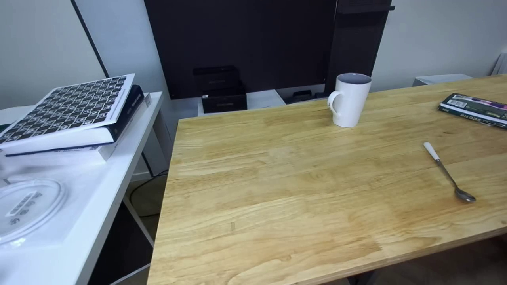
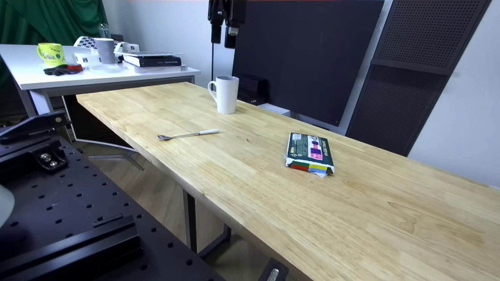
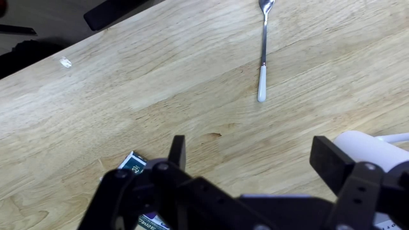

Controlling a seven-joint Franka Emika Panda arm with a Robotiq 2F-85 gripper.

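A tall white mug (image 1: 350,102) with a grey inside stands upright near the back edge of the wooden table. Its handle (image 2: 211,90) points left in both exterior views. A long metal spoon with a white handle (image 3: 262,83) lies flat on the wood, apart from the mug. My gripper is open above the table, nothing between its fingers. In exterior view 2 the gripper (image 2: 225,40) hangs at the top, higher than the mug. From the wrist the mug is partly hidden behind one finger (image 3: 330,164).
A dark green box (image 2: 310,152) lies flat on the table, apart from spoon and mug. The left half of the tabletop (image 1: 266,190) is bare. A white side table (image 1: 107,190) holds stacked books (image 1: 71,114). A dark panel stands behind the table.
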